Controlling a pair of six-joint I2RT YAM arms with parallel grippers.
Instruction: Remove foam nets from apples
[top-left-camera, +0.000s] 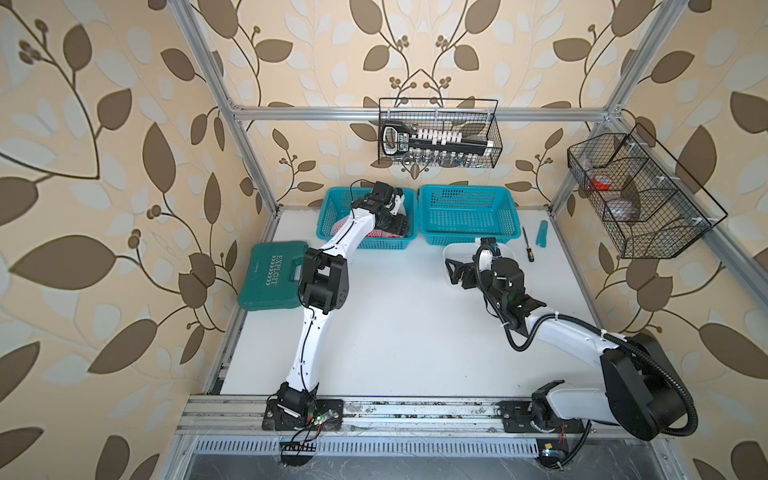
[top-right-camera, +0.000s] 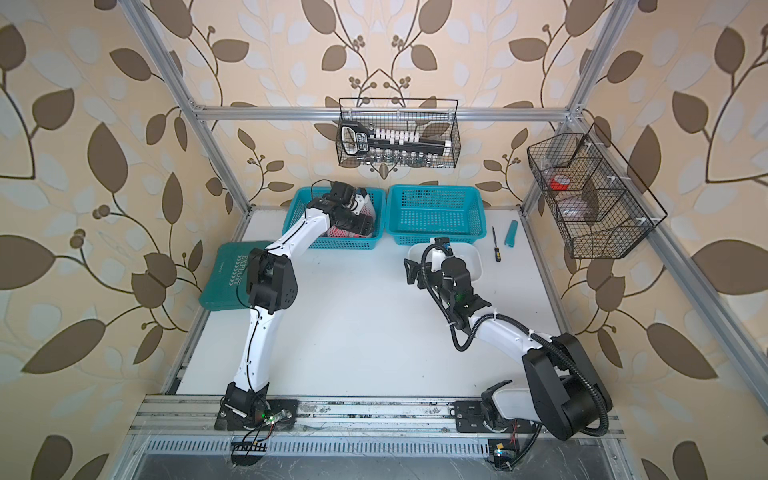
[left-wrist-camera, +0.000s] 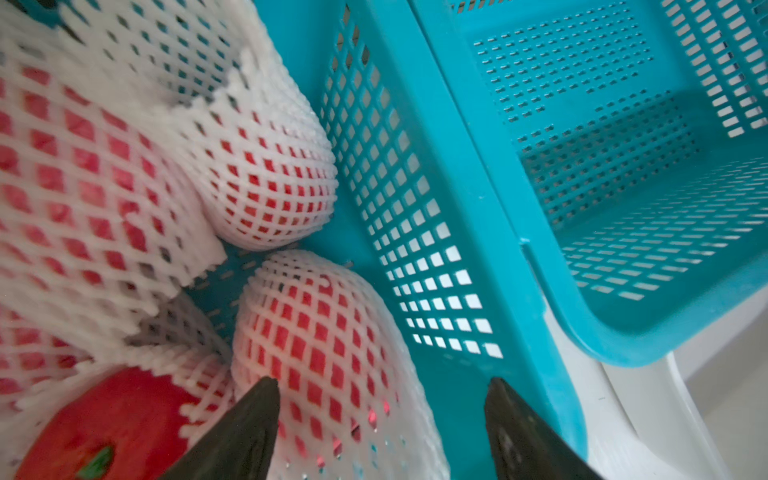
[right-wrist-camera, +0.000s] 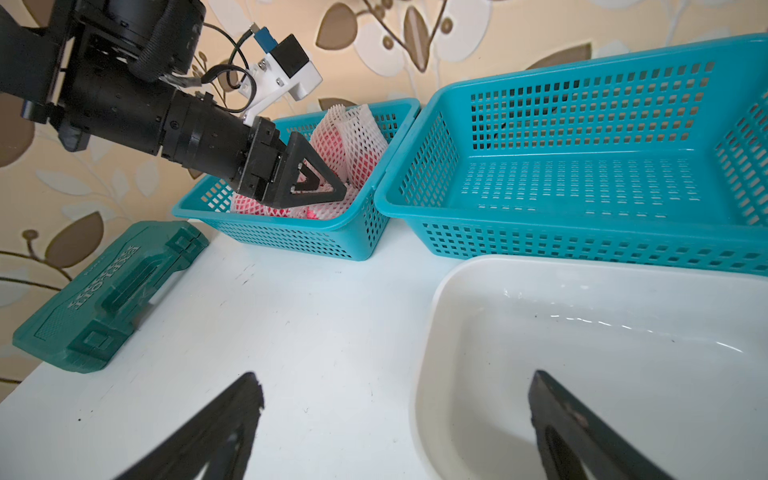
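Observation:
Several red apples in white foam nets lie in the left teal basket (top-left-camera: 328, 224). In the left wrist view, one netted apple (left-wrist-camera: 316, 352) lies near the basket's side wall, partly behind a finger of my left gripper. That gripper is part open over the basket, its fingers apart, one by the netted apple and the other toward the wall. An apple with its red skin bare at the net's opening (left-wrist-camera: 112, 424) sits beside it. My right gripper is open and empty above the white tub (right-wrist-camera: 496, 384).
An empty teal basket (top-left-camera: 468, 232) adjoins the apple basket on the right. At the left lies a green case (top-left-camera: 268, 276). A screwdriver (top-left-camera: 529, 248) and a teal tool (top-left-camera: 542, 233) are at the right. The middle of the table is clear.

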